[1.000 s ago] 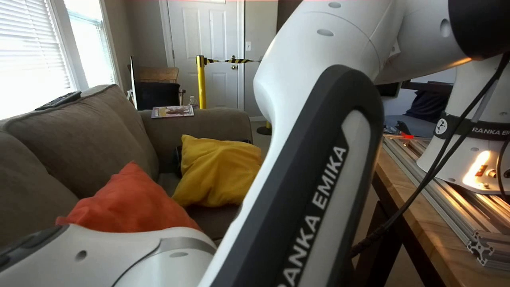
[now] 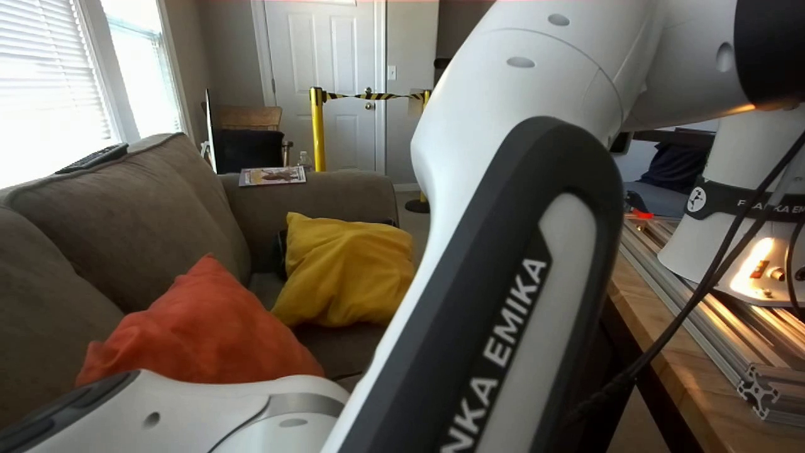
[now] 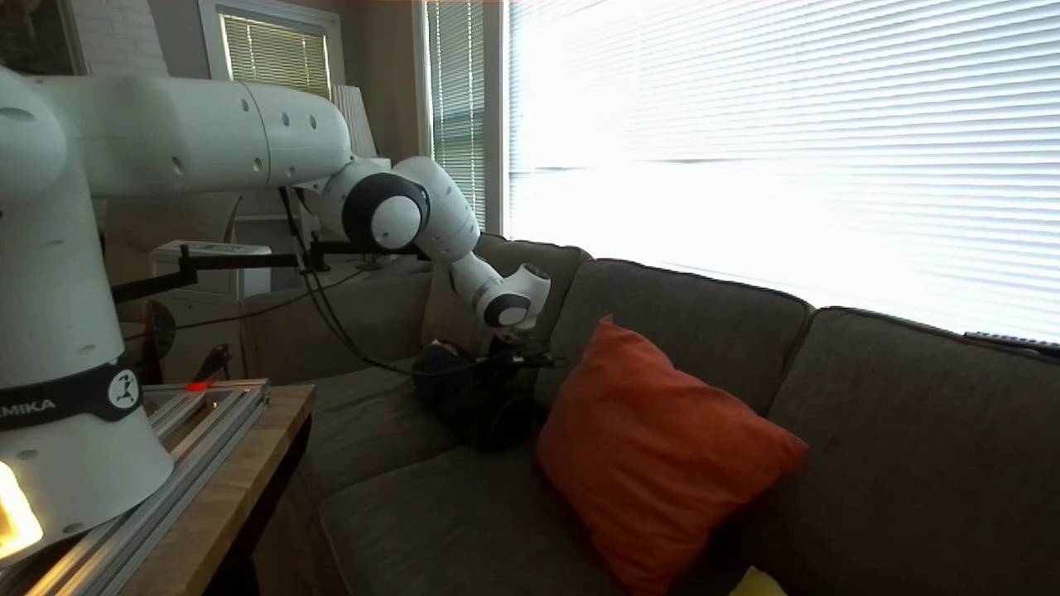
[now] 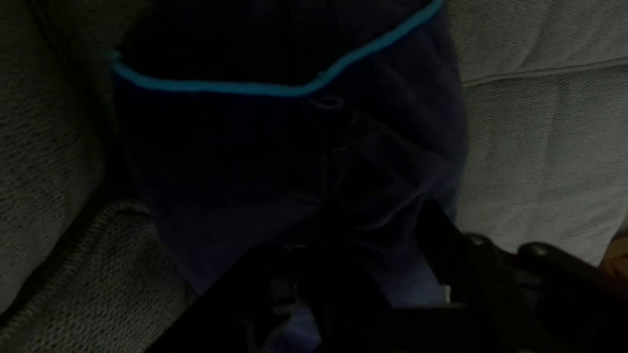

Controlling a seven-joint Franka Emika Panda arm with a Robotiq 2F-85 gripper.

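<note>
A dark navy cloth item with light-blue piping lies on the couch, filling the middle of the wrist view. In exterior view 2 it shows as a dark bundle left of the orange pillow. My gripper is down at this cloth, its dark fingers apart at the bottom of the wrist view and fabric showing between them. Deep shadow hides how far the fingertips press into it. Exterior view 1 shows the arm but not the fingers.
A yellow pillow sits near the couch's far arm, which carries a magazine. Grey couch backrests rise behind the gripper. The robot's wooden table stands beside the couch, and a black cable hangs from the arm.
In exterior view 1 the arm has shifted slightly right and its white wrist part sits lower, uncovering more of the orange pillow. Both pillows stay put.
</note>
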